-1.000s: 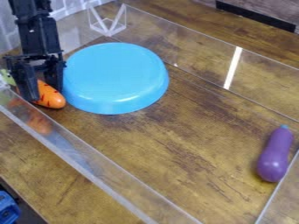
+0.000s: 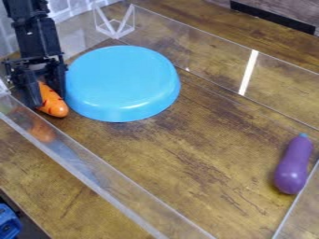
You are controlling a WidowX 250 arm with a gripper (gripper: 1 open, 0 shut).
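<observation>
At the left edge my black gripper (image 2: 30, 73) reaches down over an orange carrot-like object (image 2: 52, 103), which lies on the wooden table against the clear wall, just left of a large blue round dish or lid (image 2: 122, 82). Its fingers are dark and crowded over the orange object, so I cannot tell whether they grip it.
A purple eggplant-like object (image 2: 293, 163) lies at the right. Clear walls run along the left, front and right. A blue item (image 2: 6, 222) sits outside at the bottom left. The middle and upper right of the table (image 2: 200, 149) are bare.
Very little differs; my gripper has shifted slightly at the left edge over the orange object, which looks almost unmoved.
</observation>
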